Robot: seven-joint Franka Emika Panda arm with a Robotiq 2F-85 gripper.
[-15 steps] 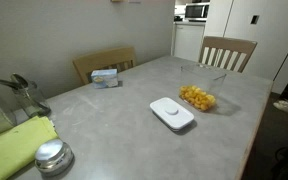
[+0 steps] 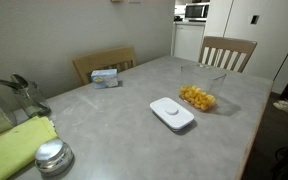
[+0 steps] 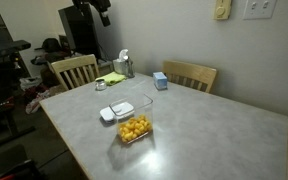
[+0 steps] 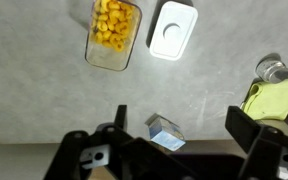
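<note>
A clear container point(image 2: 213, 76) with yellow-orange pieces point(image 2: 197, 97) in it stands on the grey table; the wrist view has the container point(image 4: 107, 57) at upper left. Close beside it lies a white rounded rectangular item point(image 2: 172, 113), perhaps a lid, also seen in the wrist view as a white rectangle point(image 4: 172, 31). My gripper is open, its black fingers wide apart with nothing between them. It hangs high above the table, partly visible at the top of exterior view 2, and is outside exterior view 1.
A small blue-and-white box point(image 2: 105, 78) sits near the wall-side table edge, by a wooden chair point(image 2: 104, 62). A silver round object point(image 2: 54, 157), a yellow-green cloth point(image 2: 14, 150) and a clear vessel with utensils point(image 2: 30, 98) are grouped at one end. Mid-table is bare.
</note>
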